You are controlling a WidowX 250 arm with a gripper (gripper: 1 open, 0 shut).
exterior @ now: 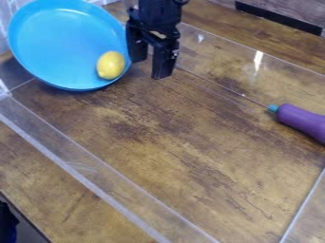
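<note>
The black gripper (151, 59) is raised near the back of the table, open, with its fingers pointing down beside the right edge of a blue round tray (51, 43). A yellow egg-shaped object (110, 65) rests in the tray at its right side, just left of the gripper. A purple eggplant-like toy (302, 122) with a green tip lies at the right edge of the view.
The wooden table (178, 152) is bare across the middle and front. Clear plastic strips or edges run along the left and right sides.
</note>
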